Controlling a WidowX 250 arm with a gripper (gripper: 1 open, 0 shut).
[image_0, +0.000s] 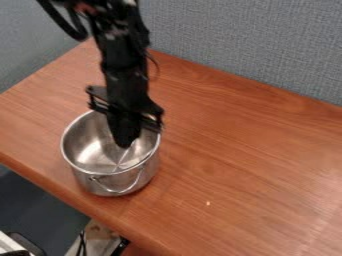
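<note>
A stainless steel pot (114, 175) with a wire handle stands at the left front of the wooden table. My black gripper (126, 135) points down into the pot's opening, its fingertips below the rim near the back-middle. Whether anything is between the fingers is hidden in the dark shape of the gripper.
The wooden table (254, 160) is clear to the right and behind. A grey wall rises at the back. The table's front-left edge runs close to the pot, with dark floor and some cables beyond it.
</note>
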